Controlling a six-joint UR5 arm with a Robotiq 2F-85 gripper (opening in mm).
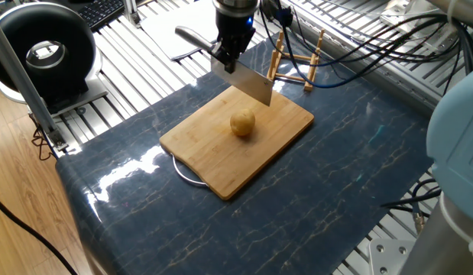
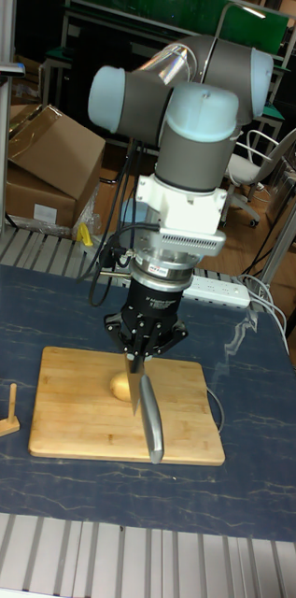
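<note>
A round yellow-brown potato-like item (image 1: 242, 122) rests on a wooden cutting board (image 1: 213, 164). My gripper (image 1: 230, 64) is shut on a broad-bladed knife (image 1: 247, 82), gripping it where blade and handle meet. In exterior view 1 the blade hangs above the board's far edge, behind the round item and apart from it; the handle points to the upper left. From exterior view 3, the knife's grey handle (image 2: 151, 419) points toward the camera, and the blade, seen nearly edge-on, partly hides the round item (image 2: 121, 386).
A small wooden rack (image 1: 299, 63) stands beyond the board's far corner. Black cables (image 1: 358, 57) loop at the upper right. Dark marbled cloth (image 1: 320, 183) lies bare around the board, whose wire handle (image 1: 186, 173) sticks out at the near left.
</note>
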